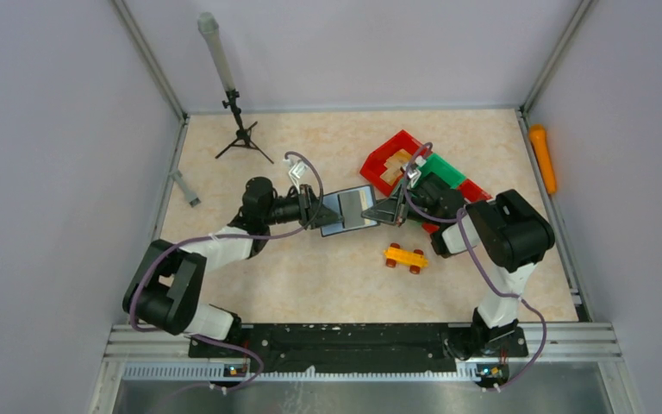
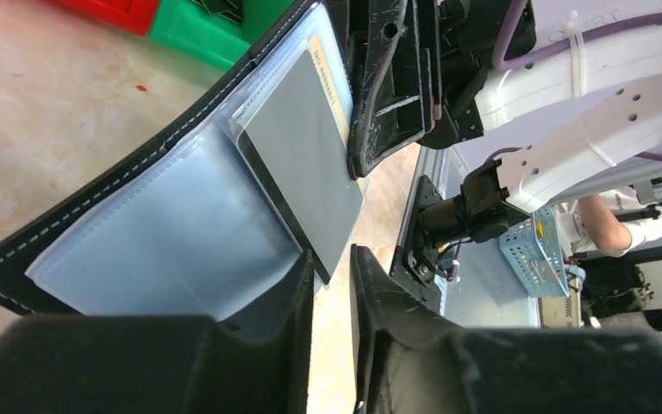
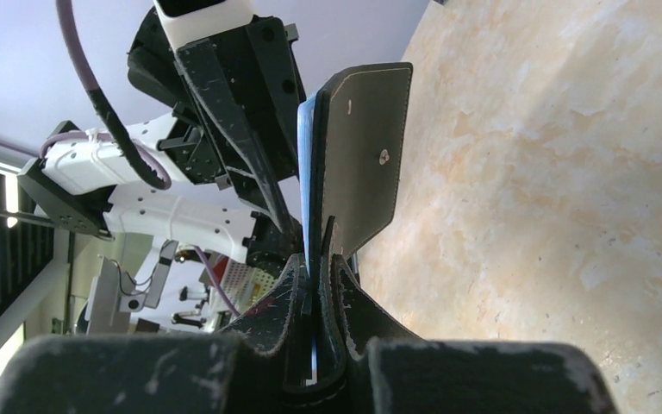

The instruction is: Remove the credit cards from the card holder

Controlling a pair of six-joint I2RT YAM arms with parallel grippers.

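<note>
The open black card holder (image 1: 340, 210) with clear blue-tinted sleeves is held in the air between both arms. In the left wrist view a grey card (image 2: 297, 147) lies in a sleeve, with a cream strip beside it. My right gripper is shut on the holder's edge, whose dark back (image 3: 362, 147) faces the right wrist view. My left gripper is at the grey card's lower edge, its fingers slightly apart; whether the card is between them is unclear.
Red and green bins (image 1: 438, 169) stand at the back right. An orange toy car (image 1: 405, 257) lies in front of the holder. A tripod (image 1: 243, 136) stands back left, and the table between it and the bins is clear.
</note>
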